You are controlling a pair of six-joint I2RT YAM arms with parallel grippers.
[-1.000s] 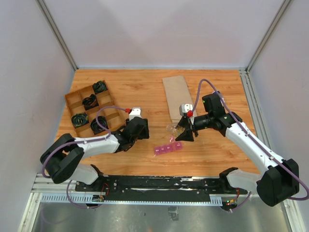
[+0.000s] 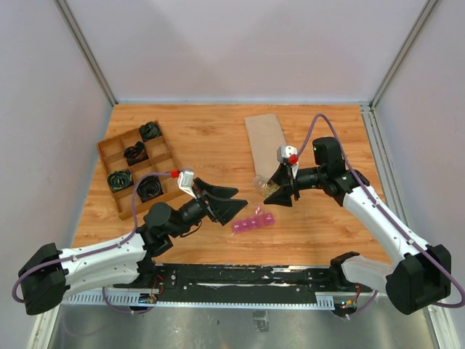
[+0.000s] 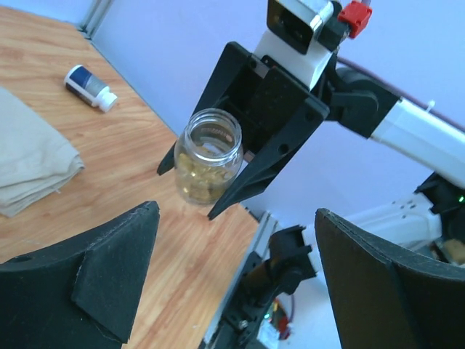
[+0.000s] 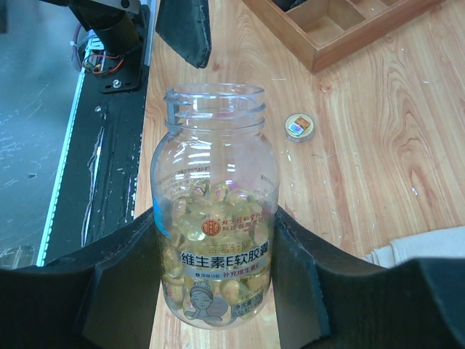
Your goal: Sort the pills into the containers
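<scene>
My right gripper [image 2: 279,201] is shut on a clear jar [image 4: 216,240] partly filled with yellow softgels. The jar's mouth is uncovered; in the left wrist view the jar [image 3: 208,161] hangs above the table. A round lid [image 4: 299,126] lies flat on the wood, apart from both grippers. With nothing between its fingers, my left gripper stands open, left of the jar in the top view. The pink pill box [image 2: 253,222] rests on the table in front of the jar, its compartments too small to read here.
A wooden divided tray [image 2: 161,154] holding several dark coils sits at the left. Behind the jar lies a folded beige cloth [image 2: 265,142]. Farther right a white and blue bottle [image 3: 89,89] lies on its side. Bare table stretches between tray and cloth.
My left gripper has turned toward the jar. The lid stays on the table. The right gripper keeps the jar and shifts slightly.
</scene>
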